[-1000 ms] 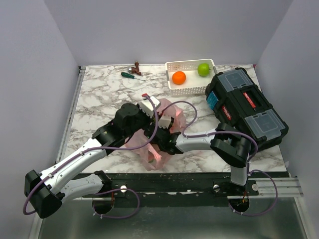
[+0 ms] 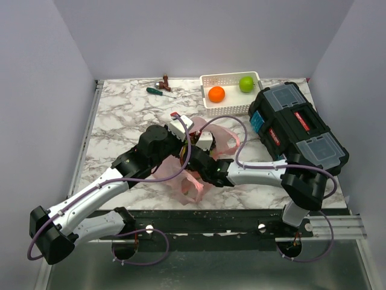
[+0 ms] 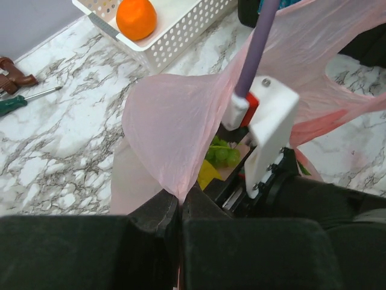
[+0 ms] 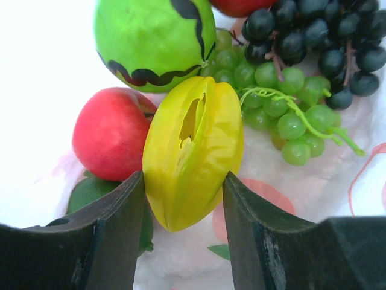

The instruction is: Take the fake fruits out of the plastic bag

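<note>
A pink-printed plastic bag (image 3: pixel 175 115) has its edge pinched in my left gripper, which is shut on the film. Inside the bag, my right gripper has its fingers on either side of a yellow fruit (image 4: pixel 193 139); whether it grips firmly cannot be told. Around that fruit lie a red fruit (image 4: pixel 113 134), a striped green melon (image 4: pixel 155 45), green grapes (image 4: pixel 283 109), dark grapes (image 4: pixel 316 36) and another red fruit (image 4: pixel 241 5). From above, the arms cover much of the bag (image 2: pixel 193 187).
A white basket (image 2: pixel 208 110) at the back holds an orange (image 2: pixel 216 94) and a green apple (image 2: pixel 246 84). A black toolbox (image 2: pixel 301 130) stands at right. A screwdriver (image 2: pixel 158 92) and a brown object (image 2: pixel 163 83) lie at back left. The table's left side is otherwise clear.
My right arm has swung its elbow outward to the right and its gripper has shifted within the bag. The bag's right side has spread to the right. My left arm has stayed put.
</note>
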